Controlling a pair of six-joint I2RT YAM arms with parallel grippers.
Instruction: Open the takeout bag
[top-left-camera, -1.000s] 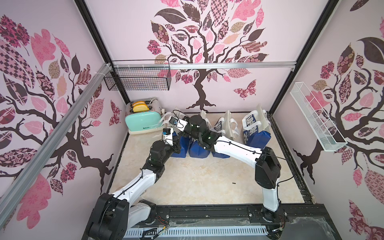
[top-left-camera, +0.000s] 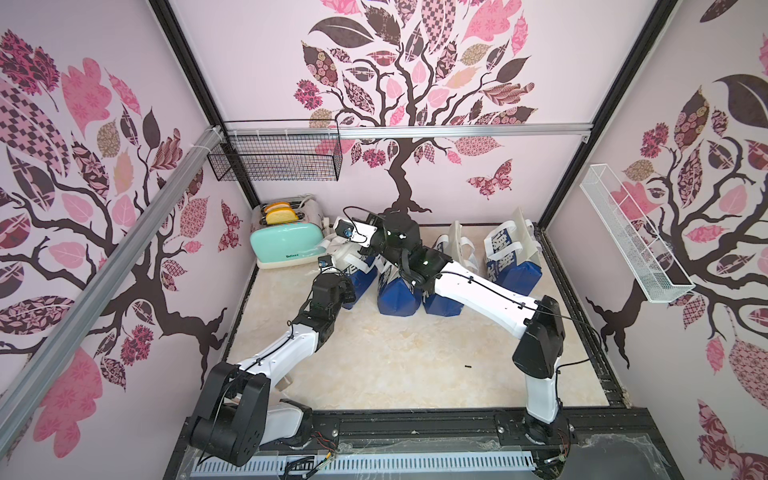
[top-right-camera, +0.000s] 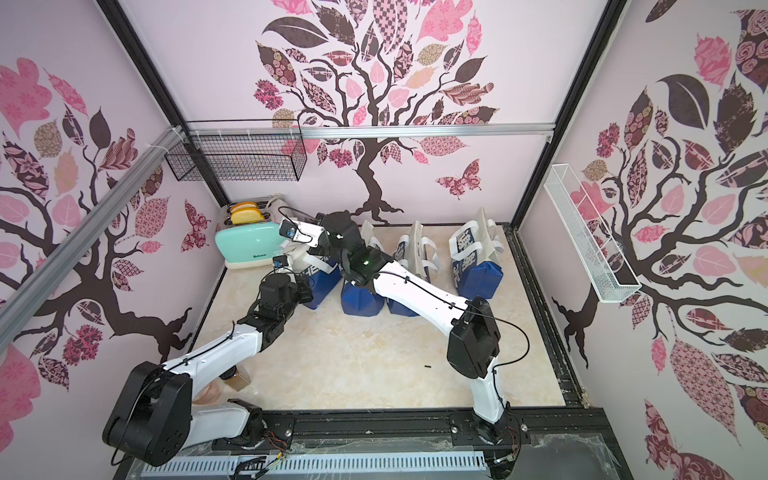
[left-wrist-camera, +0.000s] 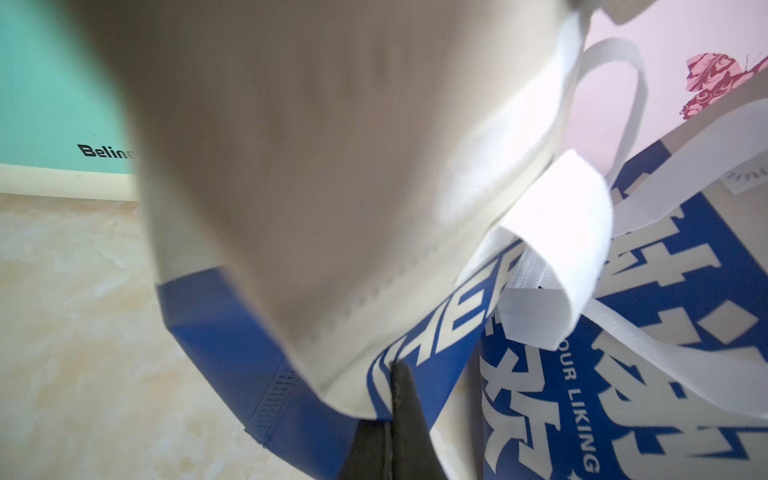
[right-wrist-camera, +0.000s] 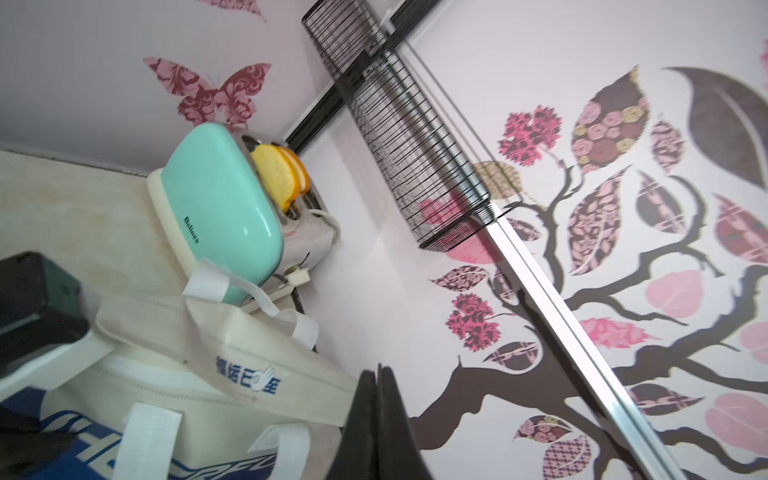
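Note:
Blue-and-white takeout bags stand in a row at the back; the leftmost bag (top-left-camera: 360, 284) has both grippers at it. In the left wrist view, my left gripper is shut low against this bag's cream flap and blue side (left-wrist-camera: 204, 336); whether fabric is between its tips is unclear. My right gripper is shut at the upper edge of the cream flap (right-wrist-camera: 264, 360) with white straps; whether it pinches the flap cannot be told. Both arms hide part of the bag in the top views.
A mint toaster (top-left-camera: 284, 244) stands left of the bags against the back. Wire baskets (top-left-camera: 276, 156) hang on the back and right walls. The front of the table (top-left-camera: 424, 360) is mostly clear, with a small dark object near the middle and a few things at the front left.
My right gripper has moved a little up and back. My left gripper has shifted slightly left, and the leftmost bag's top has moved with them.

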